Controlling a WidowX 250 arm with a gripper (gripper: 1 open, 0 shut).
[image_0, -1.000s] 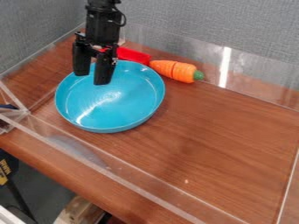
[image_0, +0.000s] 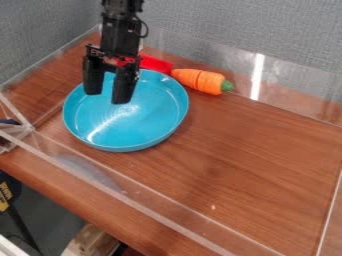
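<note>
My black gripper (image_0: 108, 84) hangs over the back part of a round blue plate (image_0: 123, 118), its two fingers apart and pointing down, with nothing seen between them. An orange toy carrot (image_0: 203, 81) with a green tip lies behind the plate to the right. A red object (image_0: 154, 64) lies just behind the gripper, partly hidden by it.
The wooden table (image_0: 247, 170) is clear to the right and front of the plate. Transparent low walls edge it at back and left. Grey panels stand behind. A dark object at the left edge is cut off.
My gripper has shifted slightly to the right over the plate. The plate, carrot and red object look unmoved.
</note>
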